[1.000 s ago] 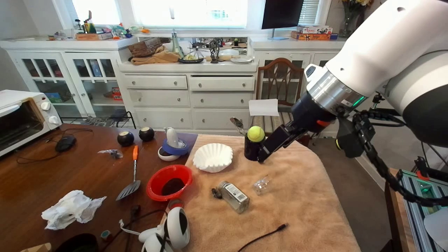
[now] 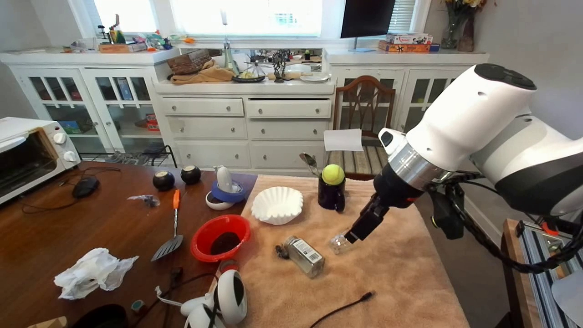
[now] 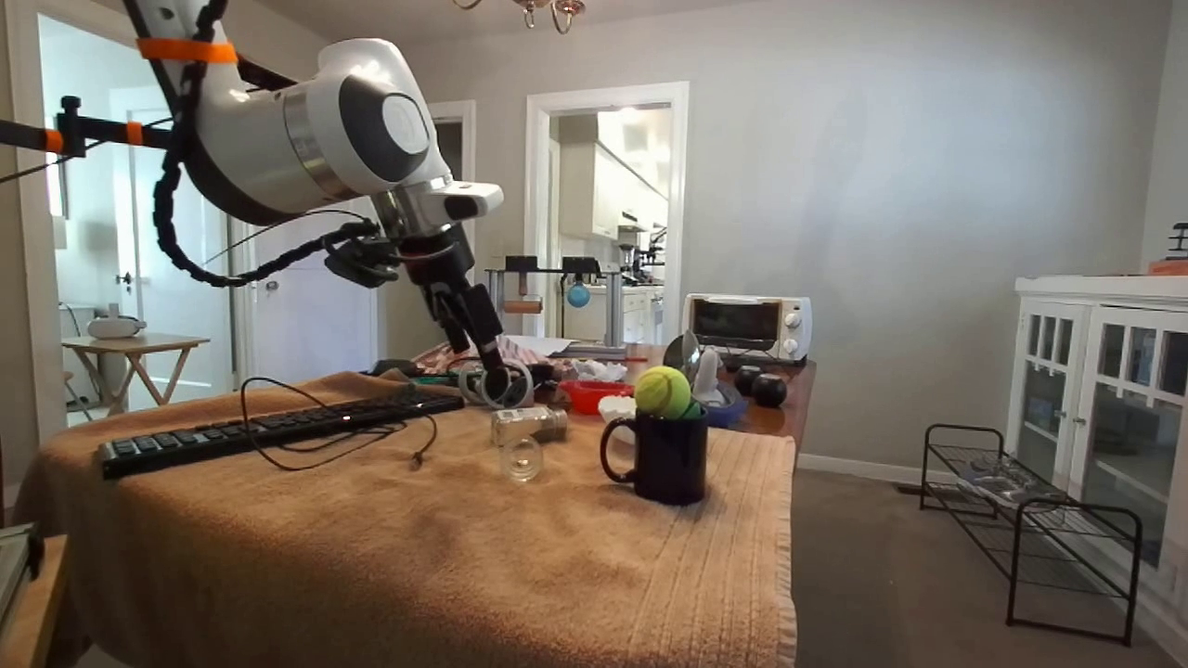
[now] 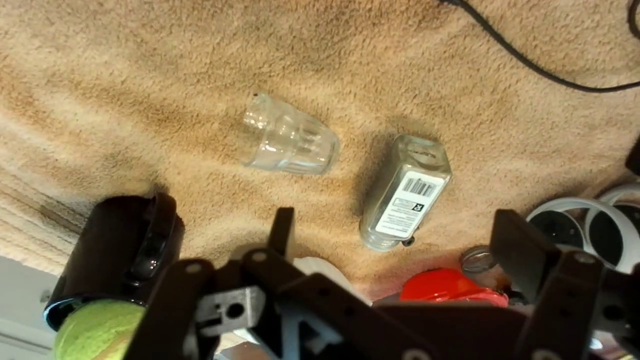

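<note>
My gripper is open and hangs above the towel with nothing between its fingers. A small clear glass (image 4: 294, 141) lies on its side on the towel; in exterior view 1 the gripper (image 2: 354, 237) partly overlaps this glass (image 2: 339, 243). Beside it lies a clear square jar (image 4: 403, 195) with a barcode label. The black mug (image 4: 114, 240) holds a yellow-green tennis ball (image 4: 99, 330), and exterior view 1 also shows spoons there. Whether the fingertips clear the towel by much is hard to judge.
A white fluted bowl (image 2: 277, 205) and a red bowl (image 2: 197, 240) stand left of the mug. A black cable (image 2: 341, 308) and a white headset (image 2: 232, 298) lie nearer the front. A keyboard (image 3: 278, 429) shows in exterior view 2. The towel's right side is bare.
In exterior view 1 my gripper has moved from beside the mug toward the front, over by the clear glass. It points more steeply down now. The objects look unmoved.
</note>
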